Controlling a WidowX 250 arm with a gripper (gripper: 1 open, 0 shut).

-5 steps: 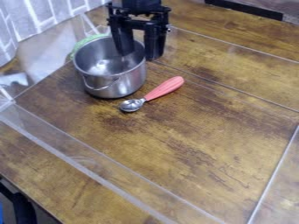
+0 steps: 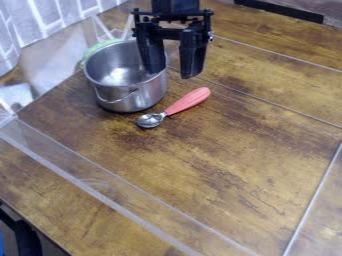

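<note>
A black gripper (image 2: pixel 173 56) hangs at the top centre over the right rim of a steel pot (image 2: pixel 123 92), its two fingers apart with nothing visible between them. In front of the pot's right side a scoop with a pink handle (image 2: pixel 187 100) and a steel head (image 2: pixel 151 119) lies on the wooden table (image 2: pixel 227 180).
Clear plastic strips (image 2: pixel 107 195) run along the left front, and a pale crumpled sheet (image 2: pixel 54 40) is at the upper left. Something green (image 2: pixel 96 51) sits behind the pot. The right and front of the table are otherwise clear.
The gripper has shifted a little to the right and its fingers look lower or nearer than one second ago. The pot and scoop have not moved.
</note>
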